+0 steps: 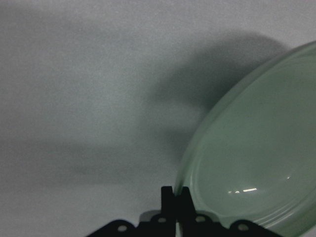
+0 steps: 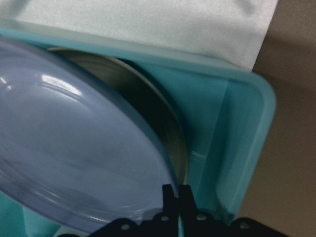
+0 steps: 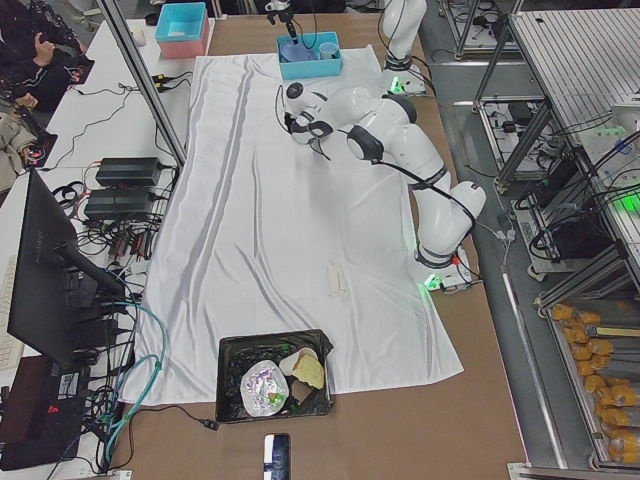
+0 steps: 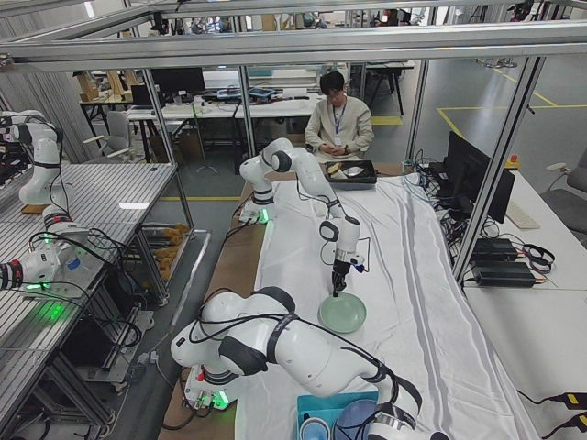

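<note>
A pale green plate [image 4: 341, 314] lies on the white cloth, with the fingertips of my left gripper at its rim in the left wrist view; the fingers look shut on that rim. A blue plate [image 2: 79, 138] sits tilted inside the turquoise bin [image 2: 252, 128], over a darker round dish [image 2: 153, 103]. My right gripper is at the blue plate's edge, its fingers close together and seemingly shut on the rim.
A black tray [image 3: 230, 380] with food items stands at the cloth's far end, a person seated behind it. A monitor and cables line one side. A small white item lies on the middle of the cloth.
</note>
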